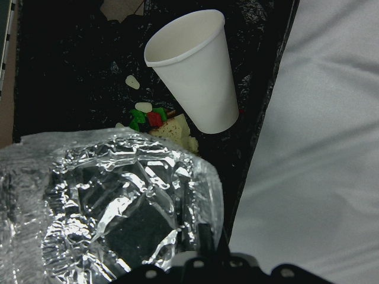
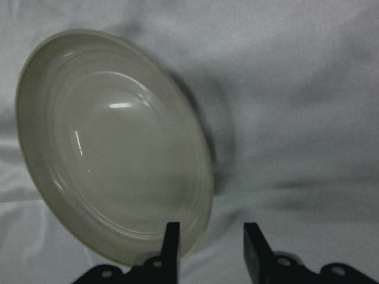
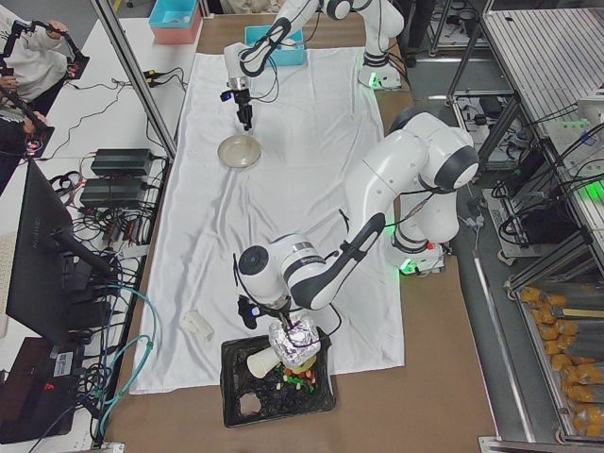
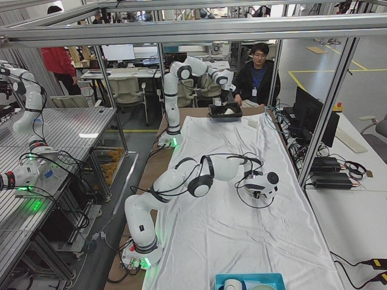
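A crumpled foil piece, shiny and partly see-through (image 3: 297, 340) (image 1: 112, 207), is in my left gripper, which hangs over the black tray (image 3: 245, 406) (image 1: 53, 65). In the tray lie a white paper cup (image 3: 263, 363) (image 1: 195, 83), pale yellow food (image 1: 172, 130), red and green bits, and small white pieces. The left gripper's fingers are largely hidden by the foil. My right gripper stands open with nothing between its fingers, over the edge of a beige plate (image 3: 239, 151) (image 2: 118, 136) on the white cloth.
A crumpled white item (image 3: 196, 324) lies on the cloth left of the tray. A blue bin (image 4: 248, 279) stands at the far end of the table, beyond the right arm. The cloth's middle is mostly clear. Monitors and cables line the side table.
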